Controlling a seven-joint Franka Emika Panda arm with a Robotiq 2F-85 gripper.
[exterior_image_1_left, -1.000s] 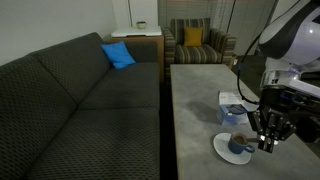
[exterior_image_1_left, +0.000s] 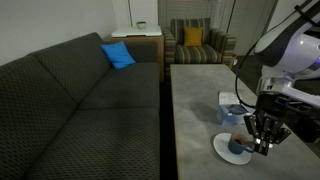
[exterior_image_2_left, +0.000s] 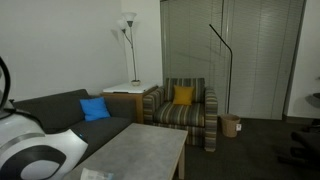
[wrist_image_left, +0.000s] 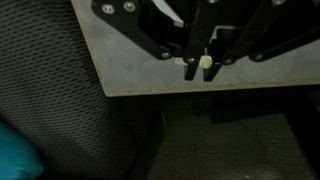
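My gripper is shut, with a small pale yellow piece (wrist_image_left: 206, 62) between its fingers; what it is cannot be told. In exterior view 1 the gripper (exterior_image_1_left: 261, 149) is low over the near right part of the grey table (exterior_image_1_left: 195, 100). Just left of it, a dark blue cup (exterior_image_1_left: 237, 144) stands upright on a white plate (exterior_image_1_left: 222, 150). Whether the fingers touch the cup is unclear. The wrist view looks past the table's edge to the floor, so the cup does not show clearly there.
A blue and white box (exterior_image_1_left: 231, 112) is on the table behind the plate, close to the arm. The dark sofa (exterior_image_1_left: 90, 110) runs along the left side. A striped armchair (exterior_image_2_left: 182, 108) stands beyond the far end. The table's left middle is clear.
The gripper has shifted slightly left and down, closer to the cup and plate. The cup, plate and box look to be in the same places.
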